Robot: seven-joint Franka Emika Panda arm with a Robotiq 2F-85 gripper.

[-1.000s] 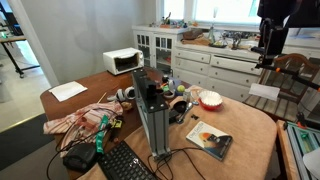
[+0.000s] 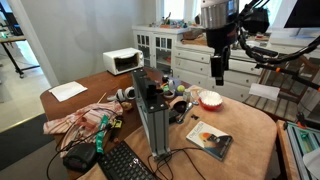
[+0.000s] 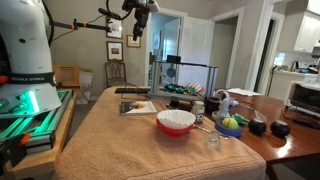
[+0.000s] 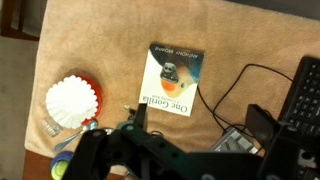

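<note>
My gripper [image 2: 232, 68] hangs high above the table, open and holding nothing; the wrist view has its two dark fingers [image 4: 262, 122] apart along the bottom edge. Below it lies a flat book [image 4: 171, 80] with a gorilla on its pale cover, titled One Gorilla. A red bowl [image 4: 93, 92] with a white fluted inside stands to the left of the book in the wrist view. In exterior view 2 the same bowl [image 3: 175, 127] is near the middle of the table. Nothing touches the gripper.
A black keyboard [image 2: 127, 163] and a tall metal frame with a black top stand beside the book, with black cables between. A blue bowl [image 3: 229, 131] of fruit and a small glass jar [image 3: 213, 142] sit near the red bowl. Bare tabletop [image 3: 110, 150] lies in front.
In exterior view 1 my gripper has moved left and lower in the picture, from the upper right corner. It stays open, and the things on the table have not moved.
</note>
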